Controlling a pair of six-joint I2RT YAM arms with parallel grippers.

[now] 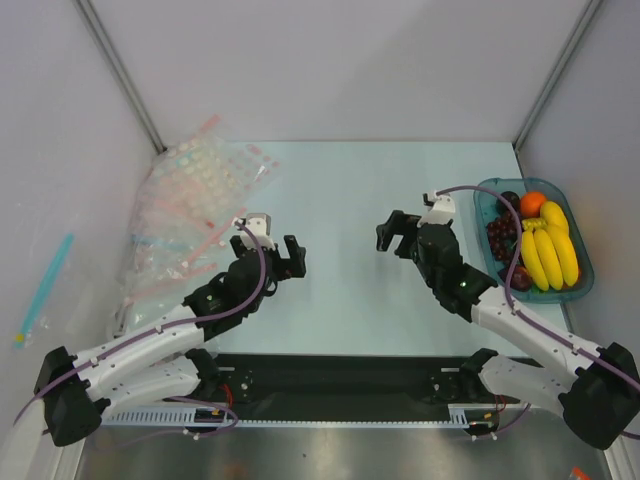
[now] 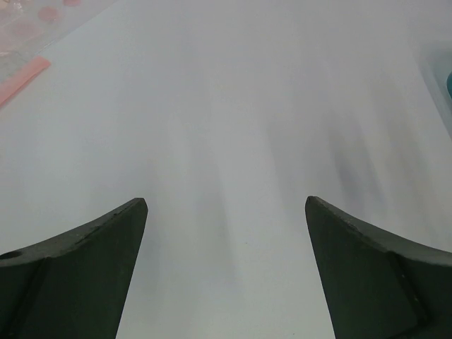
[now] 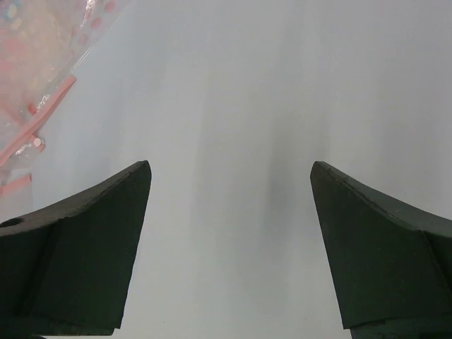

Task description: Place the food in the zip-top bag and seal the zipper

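Observation:
Clear zip top bags (image 1: 190, 195) with pinkish-red zipper strips lie overlapping on the left of the table. A teal basket (image 1: 587, 262) at the right holds the food: yellow bananas (image 1: 548, 255), an orange fruit (image 1: 532, 204), dark red grapes (image 1: 500, 238) and other dark fruit. My left gripper hangs over bare table just right of the bags, its fingers wide apart and empty. To the left of the basket, my right gripper is open as well, with only table surface between its fingers.
The white table (image 1: 340, 300) is clear between the two arms and behind them. A clear sheet with a blue strip (image 1: 48, 285) shows at the far left. Walls close in the left, back and right sides.

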